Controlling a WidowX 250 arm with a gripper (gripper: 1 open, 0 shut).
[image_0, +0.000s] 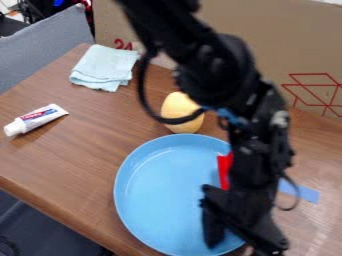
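Note:
My black gripper (241, 225) is low over the right part of a light blue plate (154, 195), its body blurred and covering much of that side. The view of the fingers is dark and partly hidden. A red object (225, 168) shows behind the gripper near the plate's upper right; the rest of it is hidden. A yellow round object (178, 108) stands just behind the plate, partly covered by the arm.
A toothpaste tube (35, 119) lies at the left, with a folded cloth (100, 68) toward the back. A cardboard box (301, 60) backs the table (67, 160). Blue tape (303, 192) lies right of the plate.

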